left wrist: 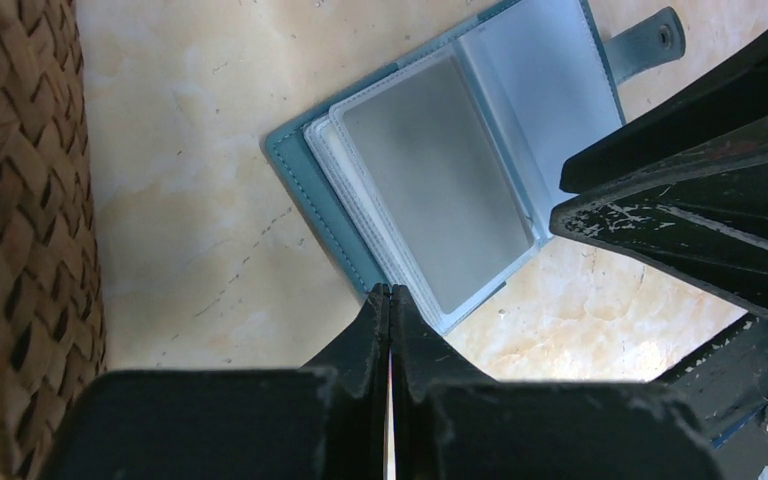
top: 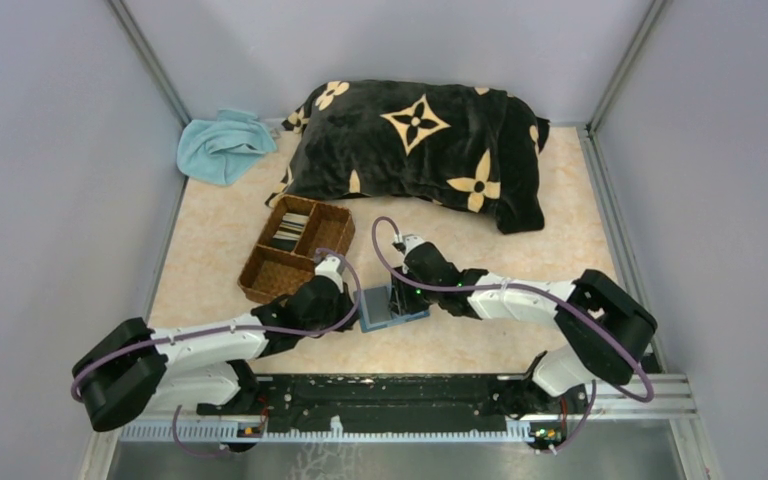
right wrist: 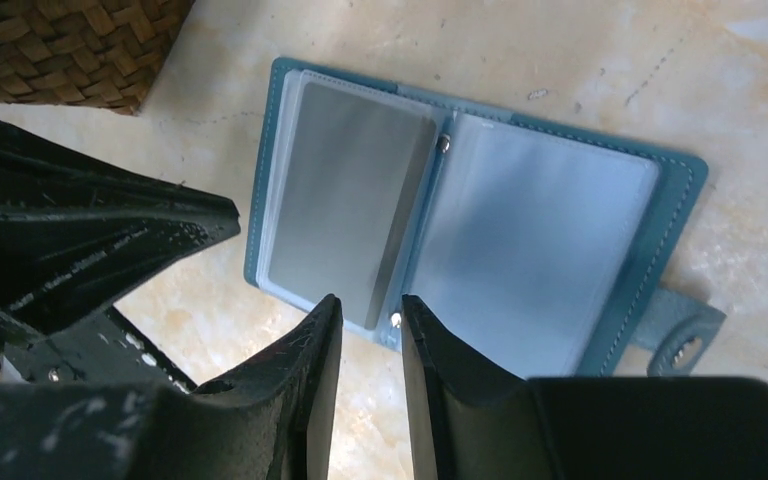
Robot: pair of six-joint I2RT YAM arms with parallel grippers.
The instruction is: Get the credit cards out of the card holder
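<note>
The blue card holder [top: 378,306] lies spread open on the table between my two grippers. One side carries stacked clear sleeves with a grey panel [left wrist: 440,180]; the other has a pale blue sleeve [right wrist: 530,235]. I cannot make out any separate card in it. At the holder's outer edge, my left gripper has its fingertips pressed together with nothing visible between them. My right gripper is partly open above the holder, near its fold, and its gap is empty.
Left of the holder, close to my left gripper, stands a brown woven basket [top: 332,228] with several thin items in one compartment. A dark patterned pillow [top: 400,150] and a blue cloth [top: 222,148] lie farther back. Bare table extends to the right.
</note>
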